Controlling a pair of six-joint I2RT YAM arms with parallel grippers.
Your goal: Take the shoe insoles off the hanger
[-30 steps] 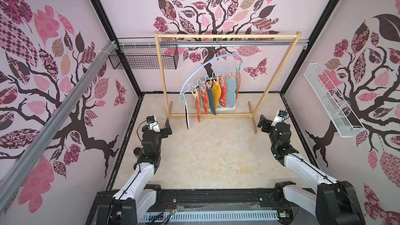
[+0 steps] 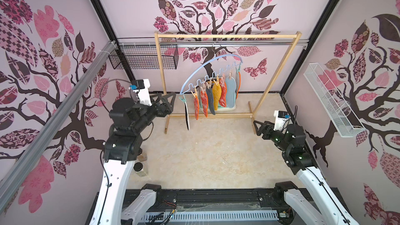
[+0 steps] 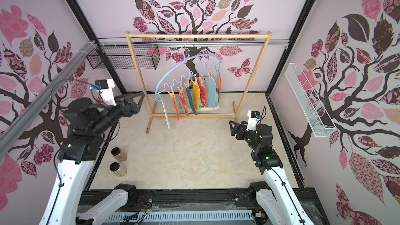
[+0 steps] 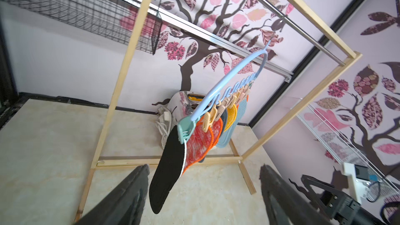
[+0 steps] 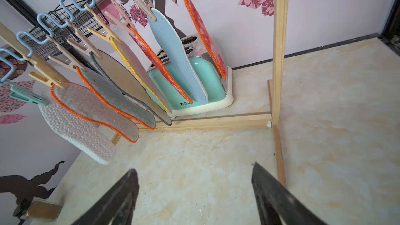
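Observation:
A light-blue hanger hangs tilted from the rack, its left end lower. Clothespins hold several insoles along it: a black-faced one at the left end, then red-patterned, grey, yellow and blue ones. That end insole shows a white bumpy side in the right wrist view. My left gripper is raised near the rack's left post, its fingers open and apart from the insoles. My right gripper stands low by the rack's right foot, fingers open, nothing between them.
The wooden rack frames the hanger. Behind the insoles stands a teal-and-white container. A black wire basket is at back left, a white one on the right wall. Two jars stand left. The middle floor is clear.
My left arm has risen and swung forward toward the hanger's left end. The right gripper has shifted slightly left and down. The left red insole swings a little; all insoles still hang.

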